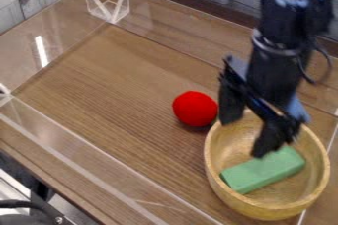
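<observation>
My dark gripper [262, 104] reaches down from the top right, its several fingers spread open over the back part of a beige oval bowl [311, 191]. A green block [264, 173] lies in the bowl. A round red object [195, 108] sits on the wooden table [93, 91], just left of the gripper and behind the bowl's left side. I see nothing held between the fingers.
A clear plastic V-shaped piece [109, 2] stands at the back left near the table's edge [30, 34]. The middle and left of the table are otherwise clear.
</observation>
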